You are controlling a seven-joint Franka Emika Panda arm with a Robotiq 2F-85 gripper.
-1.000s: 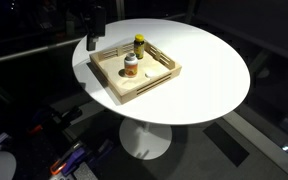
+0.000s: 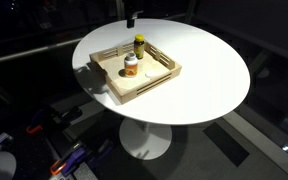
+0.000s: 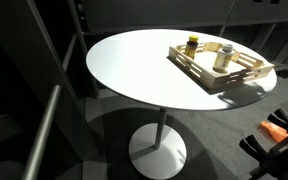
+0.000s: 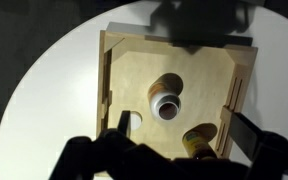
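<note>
My gripper is open, its dark fingers spread at the lower edge of the wrist view with nothing seen held. The view looks down into a wooden tray (image 4: 103, 85) on a round white table. Inside stand a bottle with a white top and orange label (image 2: 131, 66) and a dark bottle with a yellow cap (image 2: 139, 45). In the wrist view the white-topped bottle (image 4: 165, 104) lies ahead of the fingers; the yellow-capped one (image 4: 197, 144) is closer to the right finger, partly hidden. A small white round piece (image 4: 135, 120) lies on the tray floor.
The tray's low slatted walls surround both bottles. Much of the white tabletop (image 2: 209, 70) is bare to the tray's right in the first exterior view. Black parts and an orange item (image 3: 274, 131) show at the lower right of the second exterior view.
In the first exterior view the dark end of my arm has moved rightward and slightly up, from left of the tray to behind it. Tray and bottles have not moved.
</note>
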